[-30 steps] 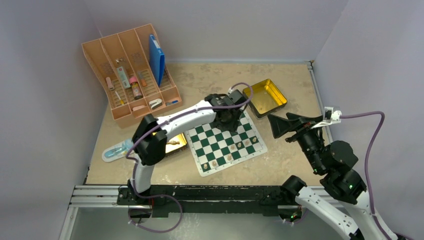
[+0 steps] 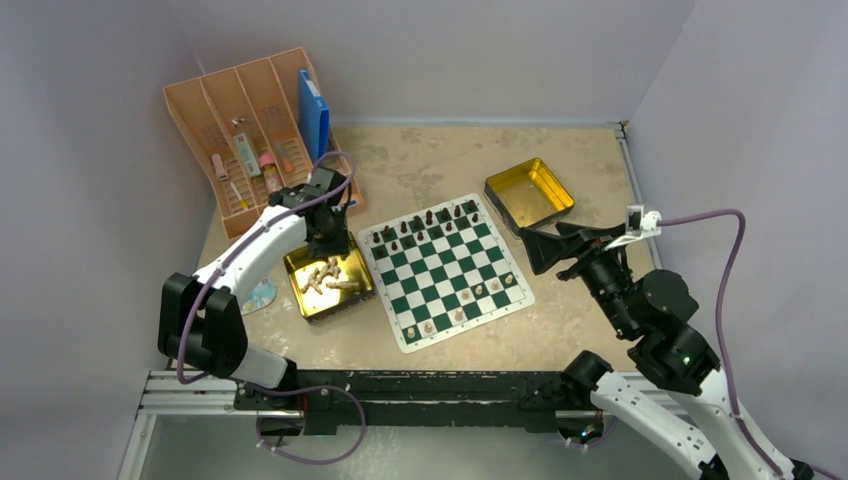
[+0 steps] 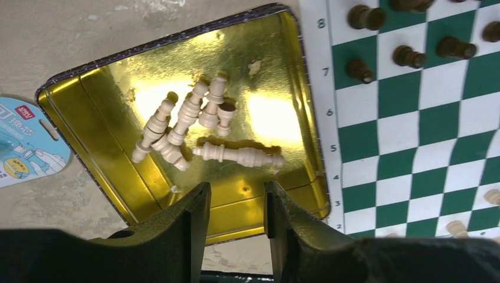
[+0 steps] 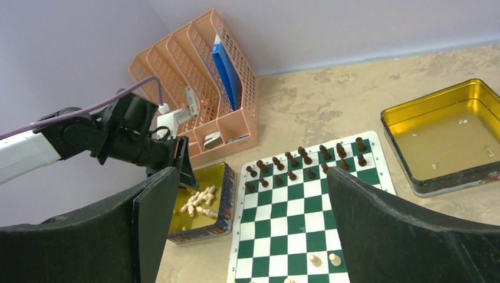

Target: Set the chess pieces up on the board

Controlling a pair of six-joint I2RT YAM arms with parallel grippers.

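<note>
Several light chess pieces (image 3: pixel 240 155) lie on their sides in the left gold tray (image 2: pixel 304 318). Above that tray hangs my left gripper, its fingers parted and nothing between them. On the green and white chessboard (image 2: pixel 437 266), dark pieces (image 4: pixel 278 180) stand in two rows along the far side. Several light pieces (image 4: pixel 335 259) stand near the board's front side. My right gripper is open and empty, held above the table to the right of the board in the top view.
A second gold tray (image 2: pixel 529 195), with no pieces showing in it, stands behind the board at the right. A pink plastic organizer (image 2: pixel 236 95) with a blue folder (image 2: pixel 314 118) occupies the back left. Left of the piece tray lies a blue package (image 3: pixel 29 144). Table space right of the board is clear.
My left arm has swung left from above the board to above the tray of light pieces. The right arm has shifted only slightly.
</note>
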